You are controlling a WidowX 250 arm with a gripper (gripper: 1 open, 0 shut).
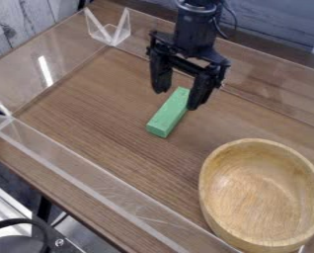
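The black gripper hangs over the upper middle of the wooden table, just above a green rectangular block that lies at a slant. The gripper's body covers the far end of the block or sits very close to it. Its fingers point down at either side, apparently apart, with nothing visible held between them.
A large tan round bowl takes up the lower right. A clear plastic object stands at the upper left. The left and middle of the wooden table are mostly clear. A black object with cables is at the bottom left corner.
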